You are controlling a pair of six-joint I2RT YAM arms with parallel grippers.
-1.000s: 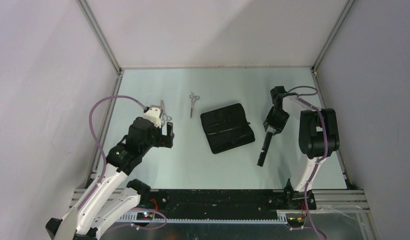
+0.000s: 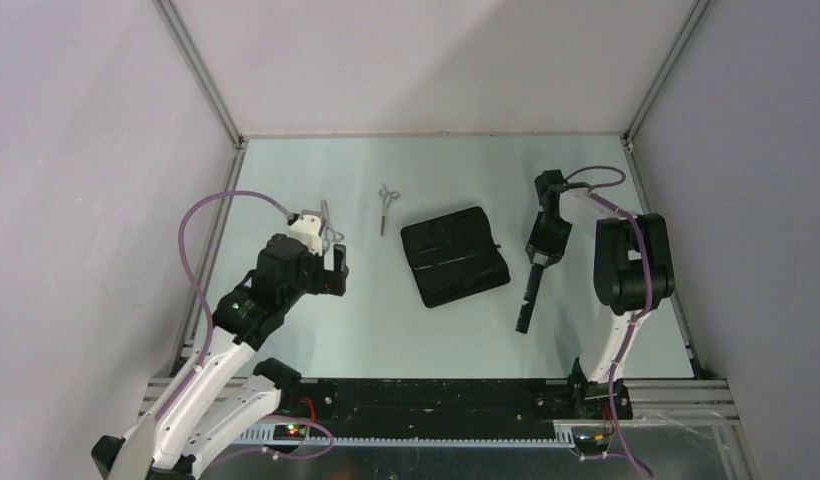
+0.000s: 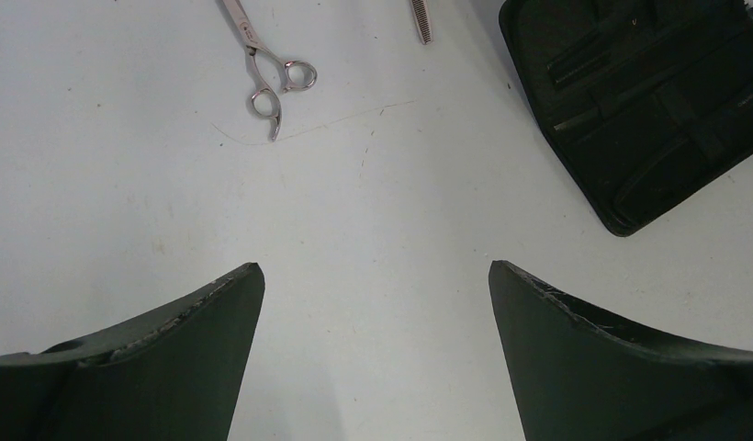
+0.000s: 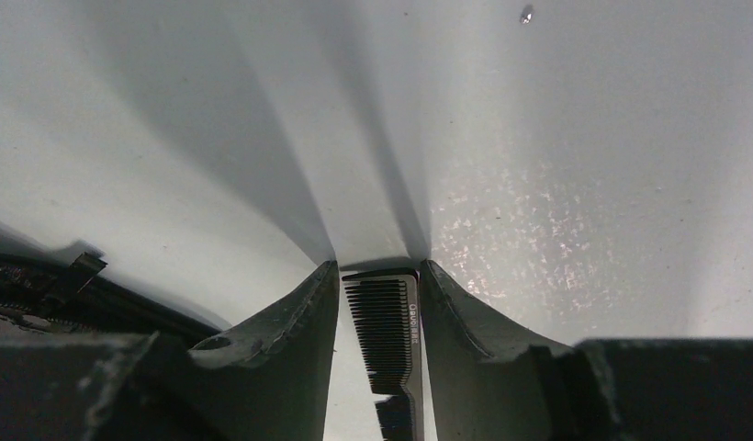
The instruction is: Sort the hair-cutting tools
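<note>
A black comb (image 2: pixel 529 300) lies on the table right of the open black case (image 2: pixel 426 298). Around its upper end is my right gripper, fingertips down at the table; the fingers stand part open, close along both sides of the comb, and whether they press on it cannot be told. My left gripper is wide open, with only bare table showing between its fingers. Beyond it lies a pair of silver scissors (image 3: pixel 252 43), partly behind the left arm in the top view. A second pair (image 2: pixel 385 206), with a toothed blade tip (image 3: pixel 422 26), lies up-left of the case.
The case's slots (image 3: pixel 630 101) look empty. Bare tabletop (image 2: pixel 406 345) spreads in front of the case and between it and the left arm. Side walls stand close beyond both arms.
My right arm has shifted slightly to the left at the comb's upper end. The comb's position is almost the same. The left arm, case and scissors have not moved.
</note>
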